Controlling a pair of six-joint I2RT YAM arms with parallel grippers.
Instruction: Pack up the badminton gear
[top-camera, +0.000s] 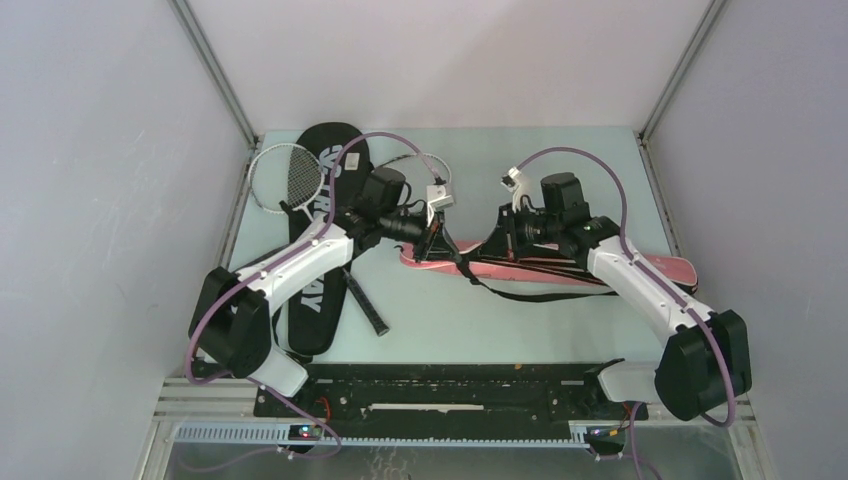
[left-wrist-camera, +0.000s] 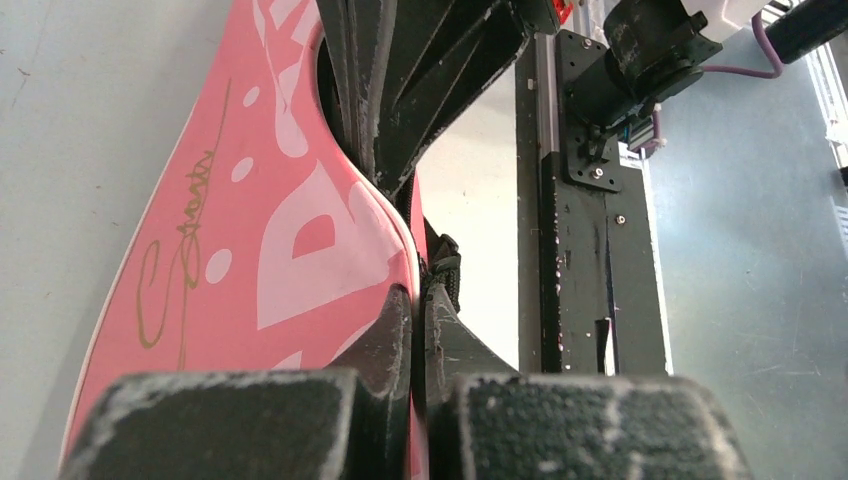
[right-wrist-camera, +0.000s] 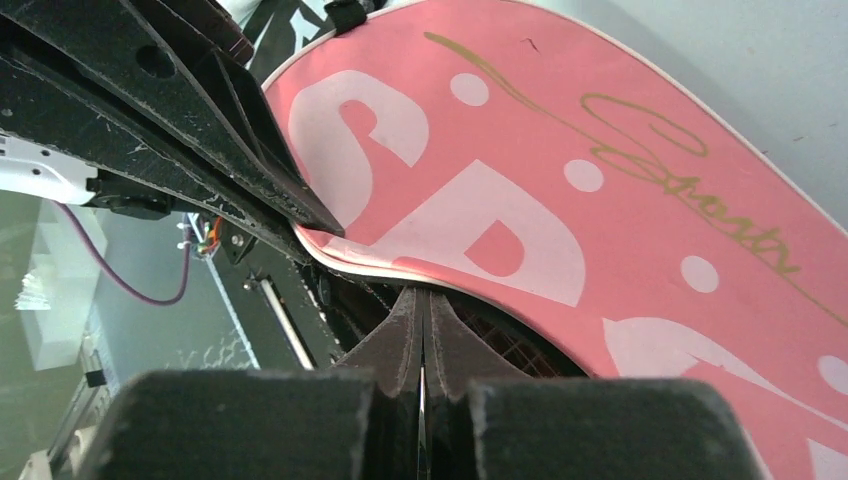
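A pink racket bag (top-camera: 678, 268) lies across the right half of the table, its dark opening facing the front. My left gripper is shut on the thin white-piped edge of this bag (left-wrist-camera: 250, 260). Close beside it, my right gripper is shut at the bag's opening, with nothing showing between its fingers. Behind those fingertips a dark mesh (right-wrist-camera: 510, 340) shows inside. To the left lies a black bag (top-camera: 318, 325) with white letters. One racket (top-camera: 287, 178) crosses it; a second racket head (top-camera: 440, 165) is partly hidden behind my left arm.
A black strap (top-camera: 540, 297) trails along the pink bag's front side. The racket's black handle (top-camera: 366, 303) points toward the front. Clear table (top-camera: 480, 335) shows at the front middle, and the back right is free too.
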